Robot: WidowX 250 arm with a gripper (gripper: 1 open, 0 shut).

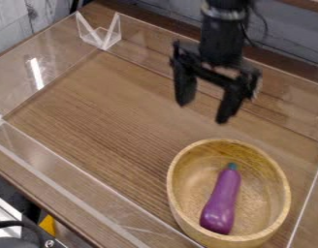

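Note:
My gripper (209, 92) hangs in the upper middle of the camera view, dark, above the wooden table and behind the tan bowl (189, 184). Its lower parts are blurred, so how the fingers stand is unclear. A purple eggplant-like object (220, 200) lies in the bowl at the lower right, apart from the gripper.
A white wire-like holder (100, 31) stands at the back left. The middle and left of the wooden table (90, 116) are clear. The table's edges show at the left and along the back.

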